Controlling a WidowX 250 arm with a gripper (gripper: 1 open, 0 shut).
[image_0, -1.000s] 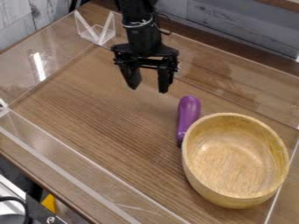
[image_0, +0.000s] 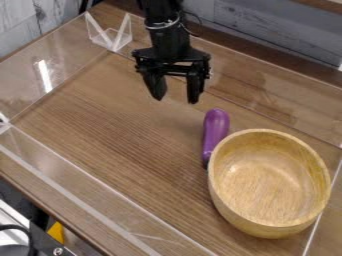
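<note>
My black gripper (image_0: 175, 84) hangs at the top centre, open, its two fingers spread with nothing seen between them. To its lower right a long purple eggplant-like object (image_0: 215, 133) lies upright in the picture, beside a large cream bowl (image_0: 267, 210) at the lower right. The gripper is apart from both.
The wooden floor of the work area (image_0: 107, 150) is clear at the left and middle. Clear walls border it at the left and back. A dark cable lies at the bottom left corner, outside the area.
The gripper has shifted very slightly toward the back and right. The purple object and bowl have not moved.
</note>
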